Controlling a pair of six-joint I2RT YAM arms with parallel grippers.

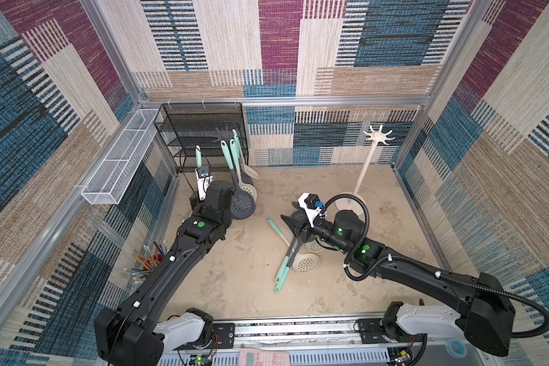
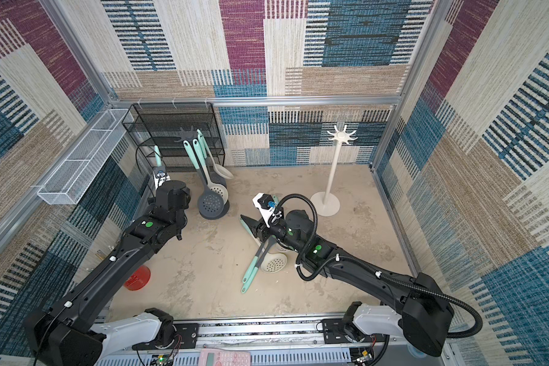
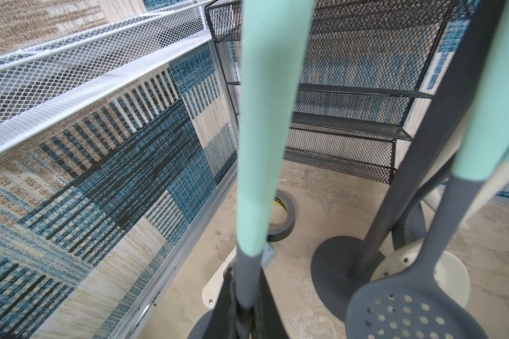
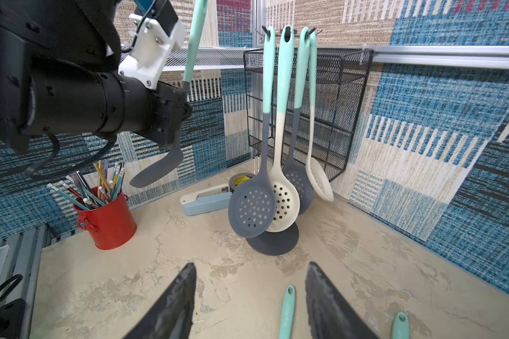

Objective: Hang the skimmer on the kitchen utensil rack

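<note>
My left gripper is shut on the grey neck of a skimmer, just below its mint handle (image 3: 268,130). In the right wrist view the held skimmer's grey head (image 4: 159,169) hangs below the gripper, seen nearly edge-on, so its holes do not show. The dark utensil rack (image 4: 272,241) stands right of it, with several skimmers and ladles on its hooks; a grey skimmer (image 4: 252,206) hangs in front. My right gripper has its fingers apart over the table, nothing gripped between them.
Below the right gripper lie mint-handled utensils, one with a cream head (image 1: 306,263). A cream rack (image 1: 365,167) stands empty at back right. Black mesh shelving (image 1: 204,131), a tape roll (image 3: 281,215) and a red pencil pot (image 4: 110,223) are at the left. The front-left table holds the red pencil pot.
</note>
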